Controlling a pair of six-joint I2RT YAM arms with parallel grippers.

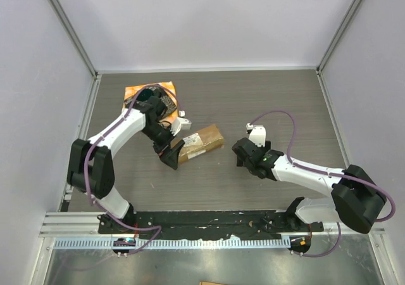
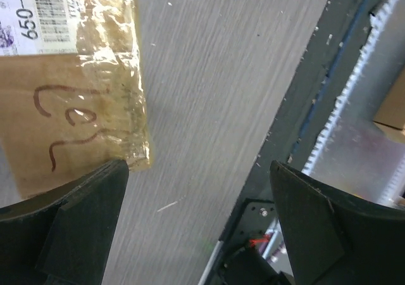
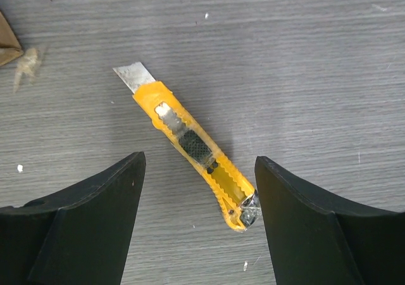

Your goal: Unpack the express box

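Observation:
The taped brown express box (image 1: pixel 205 142) lies flat near the middle of the table. Its label and handwritten marks show on the box (image 2: pixel 76 107) in the left wrist view. My left gripper (image 1: pixel 169 159) is over the box's left end, fingers open; in the left wrist view the box's end lies behind and beside one finger (image 2: pixel 95 209). A yellow utility knife (image 3: pixel 193 147), blade out, rests on the table beneath my right gripper. Those fingers are part open, with the knife's rear end between or below the fingers. From above, the right arm hides the knife.
An orange item (image 1: pixel 171 113) with something dark and patterned on it lies at the back left, partly behind the left arm. Bare table (image 1: pixel 259 92) stretches across the back right. A brown carton edge (image 1: pixel 210 283) shows beyond the front rail.

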